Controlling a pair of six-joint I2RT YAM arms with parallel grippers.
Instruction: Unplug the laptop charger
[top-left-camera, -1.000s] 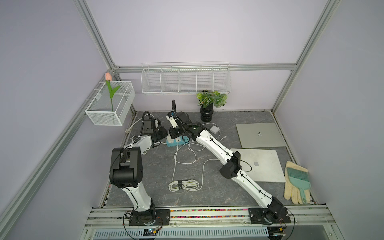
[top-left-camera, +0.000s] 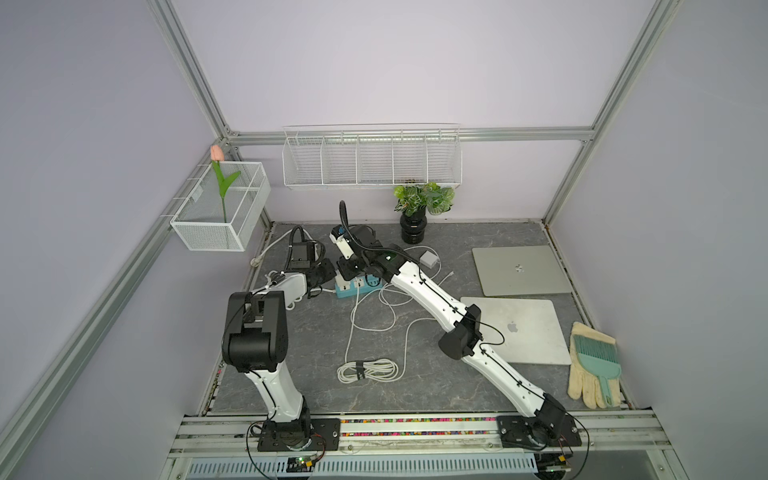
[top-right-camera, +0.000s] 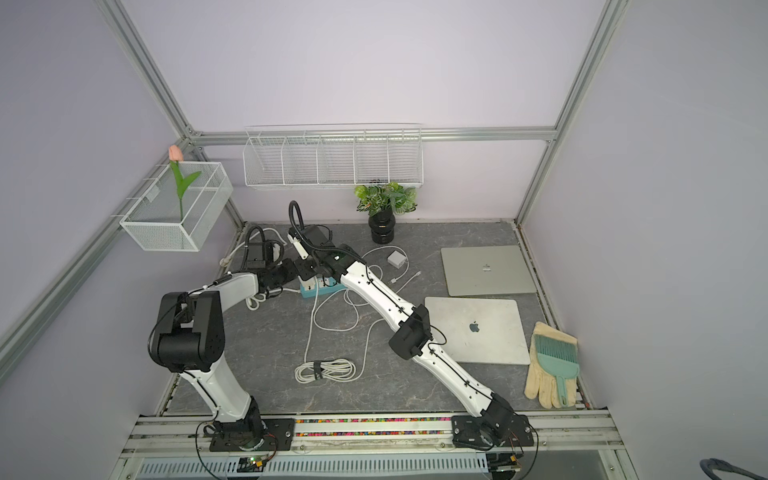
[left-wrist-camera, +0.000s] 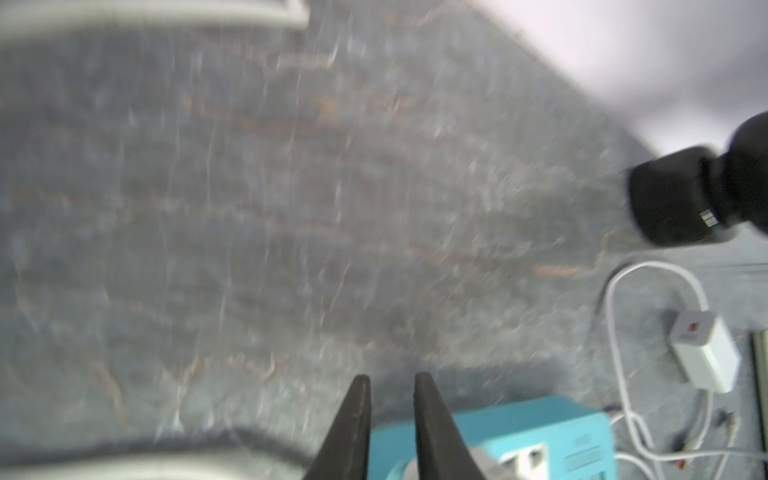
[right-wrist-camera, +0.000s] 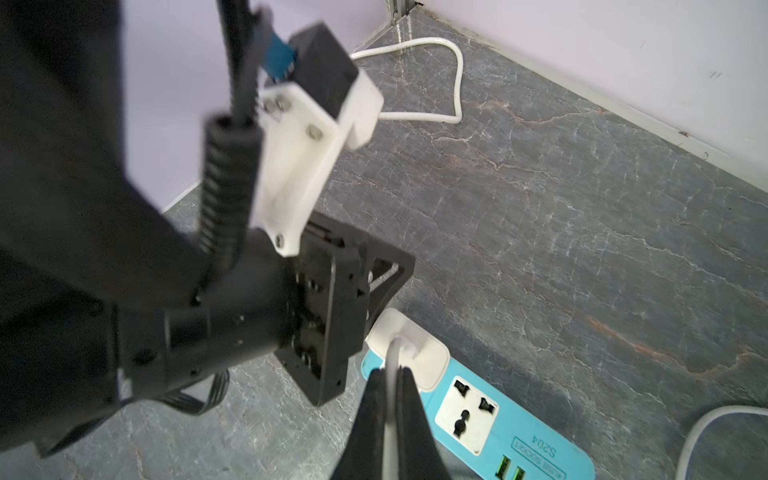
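Observation:
A white charger plug (right-wrist-camera: 412, 344) sits on the left end of the teal power strip (right-wrist-camera: 532, 436). Its white cable (right-wrist-camera: 390, 400) rises toward my right wrist camera. My right gripper is shut with this cable running between its fingertips, close over the plug. My left gripper is beside the plug at the strip's left end, its fingers nearly together and teal casing showing between them. In the left wrist view part of the plug (left-wrist-camera: 488, 462) shows behind a finger. How far the plug is seated is hidden.
A white adapter (top-left-camera: 429, 260) lies among loose cables right of the strip. A bundled white cord (top-left-camera: 366, 370) lies in front. Two laptops (top-left-camera: 520, 269) are at the right, and a potted plant (top-left-camera: 413, 228) stands behind. Both arms crowd together over the strip.
The power strip and my left gripper have shifted slightly right and toward the front. My right gripper has edged a little left. The cable on the strip has moved along with it.

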